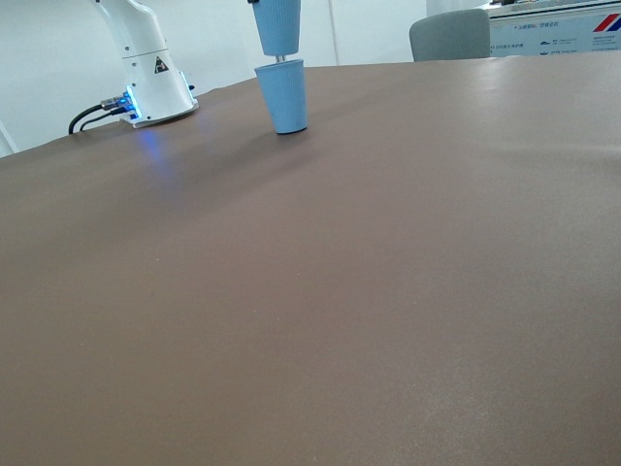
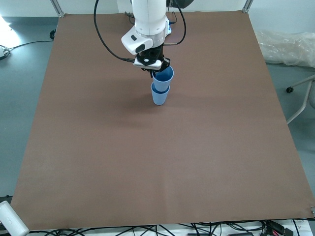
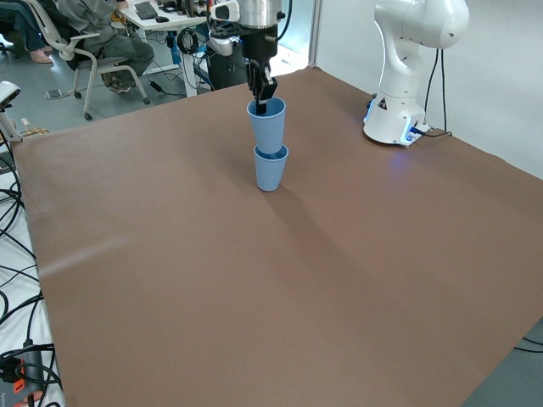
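My gripper (image 3: 261,93) hangs from the arm, shut on the rim of an upper blue cup (image 2: 162,78) (image 1: 277,24) (image 3: 267,129), one finger inside it. A second blue cup (image 2: 160,97) (image 1: 282,99) (image 3: 269,172) stands upright on the brown table (image 2: 157,162) directly beneath. In the top view a small gap shows between the two cups, with a thin grey post in the background showing between them; in the right view the upper cup's base overlaps the lower cup's mouth.
The table is otherwise clear. My white arm base (image 3: 397,119) stands at the back edge. Cables (image 2: 236,227) run along the near edge, outside the tabletop.
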